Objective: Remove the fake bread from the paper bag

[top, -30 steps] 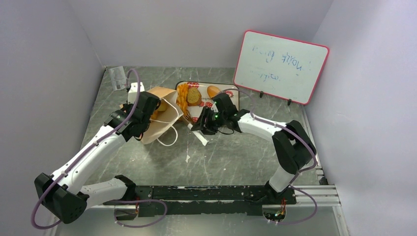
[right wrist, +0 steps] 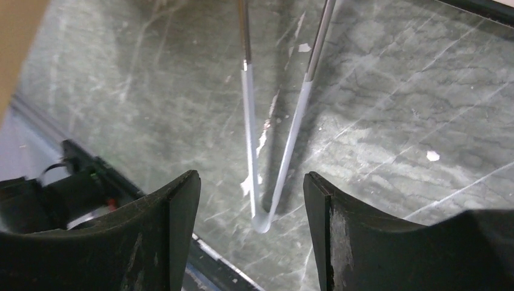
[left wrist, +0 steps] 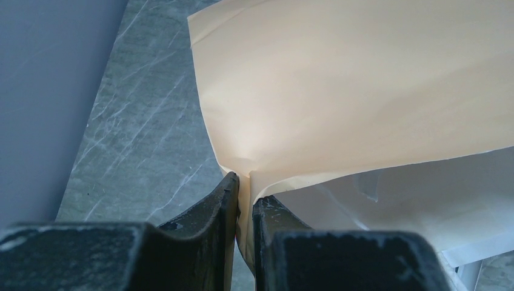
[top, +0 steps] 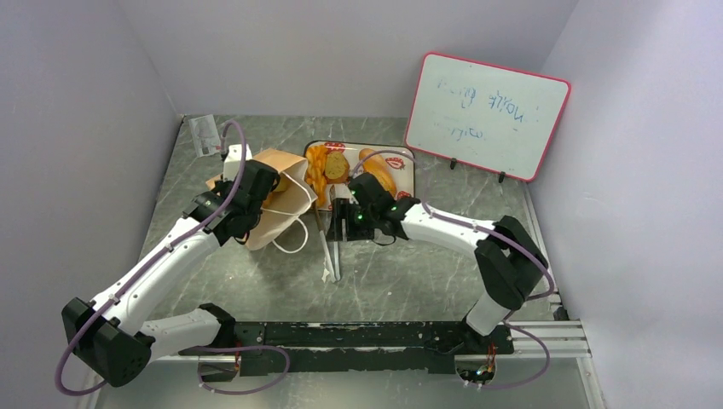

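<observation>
The paper bag (top: 277,223) lies on its side at the left, its mouth and white handles facing right. My left gripper is shut on the bag's paper edge. Inside the mouth shows a yellow-orange piece (top: 282,184); the deeper contents are hidden. On the tray (top: 401,184) rest a round brown slice (top: 337,167), a long loaf (top: 378,170) and wavy orange strips (top: 316,170). Metal tongs with white handles (right wrist: 250,121) lie on the table with their arms spread. Over them stands my right gripper, open, its fingers on either side of the handle end.
A whiteboard (top: 488,111) leans at the back right. A flat clear packet (top: 205,135) lies in the back left corner. The table's front middle (top: 384,290) has the tongs on it.
A second ago the tongs were slanted under the right gripper; now they lie straighter on the table. The right gripper moved slightly left over them. The left arm sank slightly.
</observation>
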